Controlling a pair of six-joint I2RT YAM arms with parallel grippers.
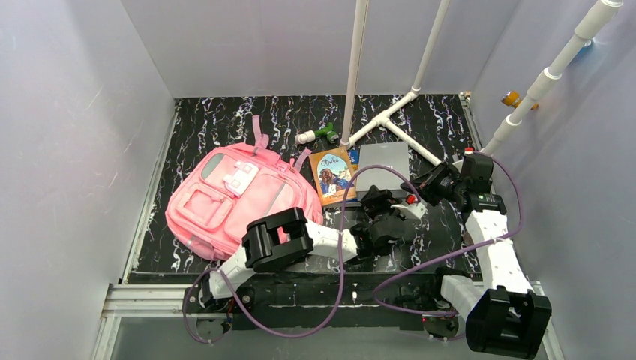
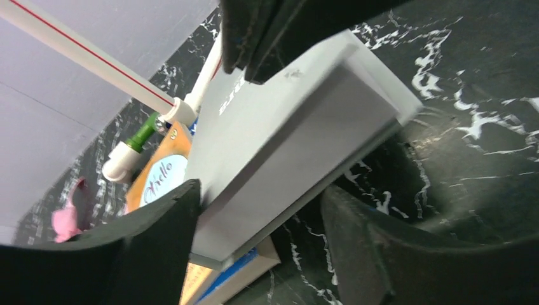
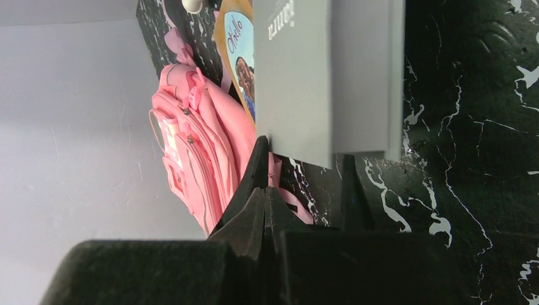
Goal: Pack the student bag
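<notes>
A grey binder (image 1: 383, 162) rests beside the Othello book (image 1: 334, 176), raised toward the viewer in the left wrist view (image 2: 279, 165). My left gripper is at its lower edge, fingers part open, one finger against or very near the binder; whether it grips cannot be told. My right gripper (image 1: 411, 187) is at the binder's right side, shut, its fingertips by the edge; in the right wrist view the binder (image 3: 292, 82) hangs just beyond them. The pink backpack (image 1: 244, 202) lies on the left.
A white pipe frame (image 1: 406, 137) runs behind the books, with a green-and-white fitting (image 1: 322, 133) near it. Grey walls enclose the dark marbled surface. A purple cable (image 1: 341, 285) loops over the left arm.
</notes>
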